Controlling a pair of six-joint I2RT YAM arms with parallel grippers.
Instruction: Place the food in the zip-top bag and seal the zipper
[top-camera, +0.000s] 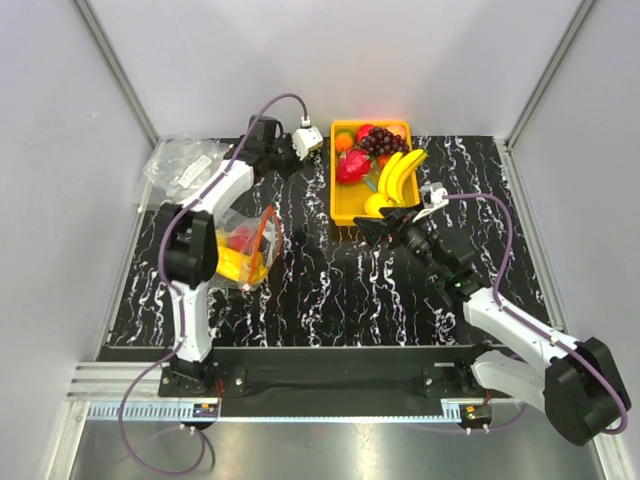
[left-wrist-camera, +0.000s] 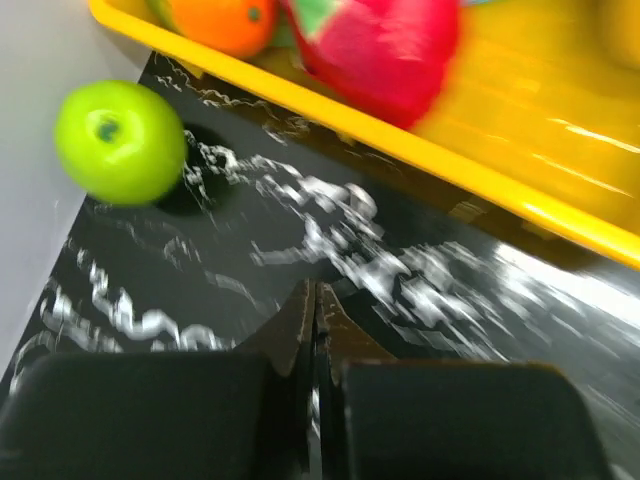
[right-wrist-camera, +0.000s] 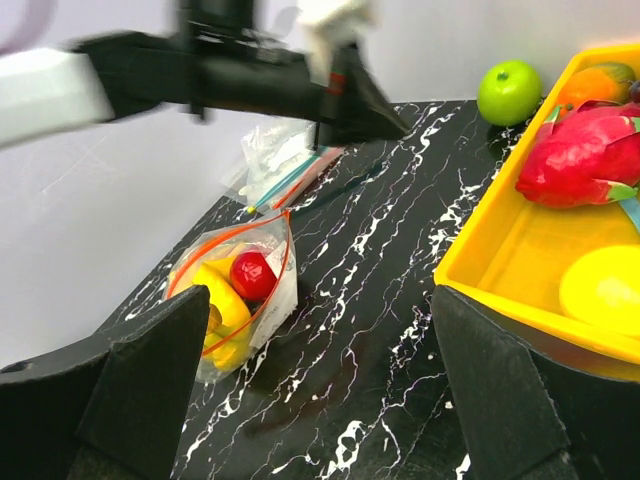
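The green apple (left-wrist-camera: 118, 142) rests on the table by the back wall, just left of the yellow tray (right-wrist-camera: 470, 240). My left gripper is shut with bare table beyond its tips, and the apple lies clear of its fingers, to the upper left in the left wrist view. An opened zip bag (right-wrist-camera: 280, 275) stands at the left, holding a red fruit (right-wrist-camera: 252, 276) and yellow food (right-wrist-camera: 228, 305). My right gripper is open beside the tray's near end, nothing between its fingers. In the top view the left arm partly covers the bag.
Inside the tray are a dragon fruit (top-camera: 353, 166), bananas (top-camera: 402, 175), grapes (top-camera: 383, 141) and other fruit. Another flat clear bag (top-camera: 185, 165) lies at the back left. Clear table stretches between the opened bag and the tray.
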